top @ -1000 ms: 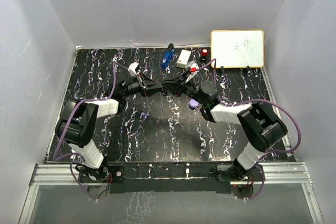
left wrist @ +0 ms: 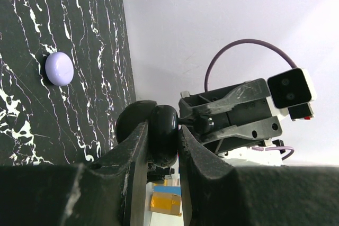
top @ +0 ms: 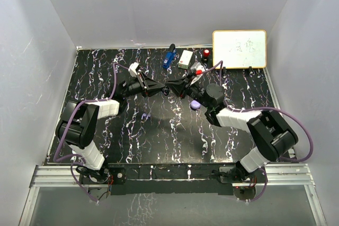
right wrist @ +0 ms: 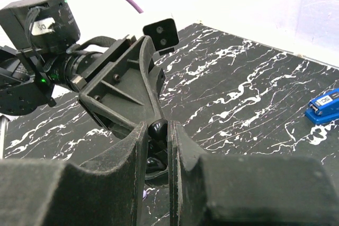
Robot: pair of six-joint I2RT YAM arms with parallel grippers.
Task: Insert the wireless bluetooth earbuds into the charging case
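A glossy black charging case (left wrist: pixel 162 136) is held up off the table, with my left gripper (top: pixel 163 87) shut on it. Its rounded lid (left wrist: pixel 130 119) stands open on the far side. Facing it from the right, my right gripper (top: pixel 169 84) has its fingertips (left wrist: pixel 241 92) right beside the case. A small glossy black piece (right wrist: pixel 158 129), apparently an earbud, shows between the right fingers, which are shut on it. How it meets the case, and the inside of the case, are mostly hidden.
On the table lie a purple oval case (top: pixel 195 105) and small purple pieces (top: pixel 145 116). Along the back stand a blue stapler (top: pixel 169 58), a white box (top: pixel 185 59), a dark red-topped bottle (top: pixel 205 54) and a whiteboard (top: pixel 239 49). The front of the table is clear.
My right gripper has shifted slightly to the right, its arm bending outward a little. The left arm and the case have stayed still.
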